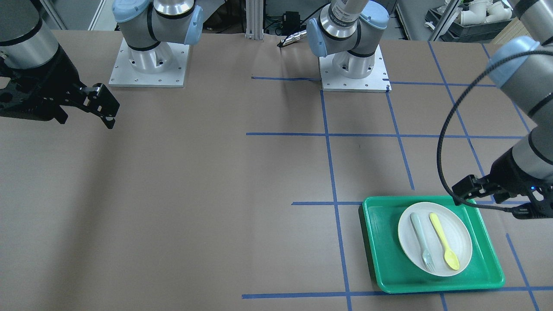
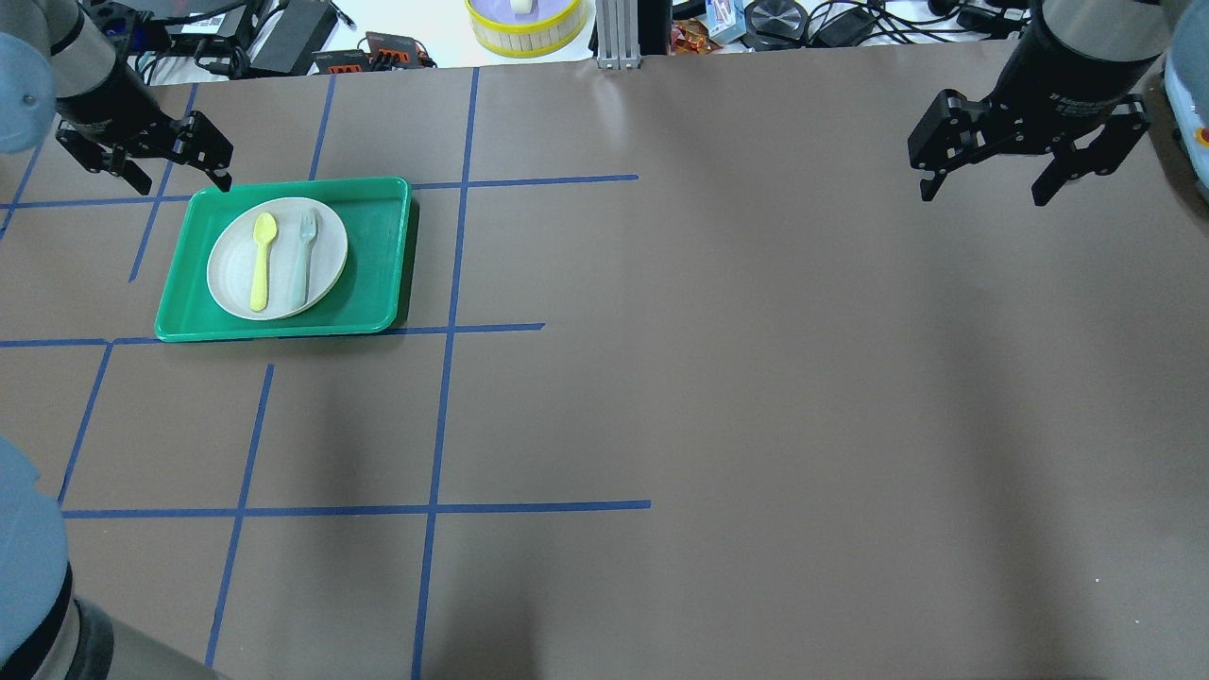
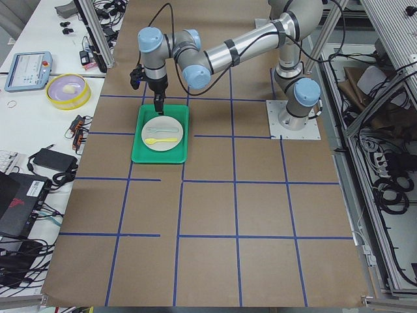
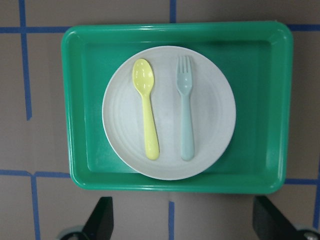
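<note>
A green tray (image 1: 376, 243) holds a white plate (image 1: 414, 259) with a yellow spoon (image 1: 449, 256) and a pale blue fork (image 1: 422, 243) lying side by side on it. In the left wrist view the tray (image 4: 80, 100) fills the middle, spoon (image 4: 149, 125) left of fork (image 4: 186, 125). My gripper is above the table just beside the tray, its two black fingertips wide apart at the bottom of the wrist view, nothing between them. The top view shows it at the tray's upper edge.
Another black gripper (image 2: 1026, 170) hangs at the top right of the top view, well away from the tray. Other arm bases (image 1: 150, 77) stand at the back. The table's middle (image 2: 737, 340) is clear.
</note>
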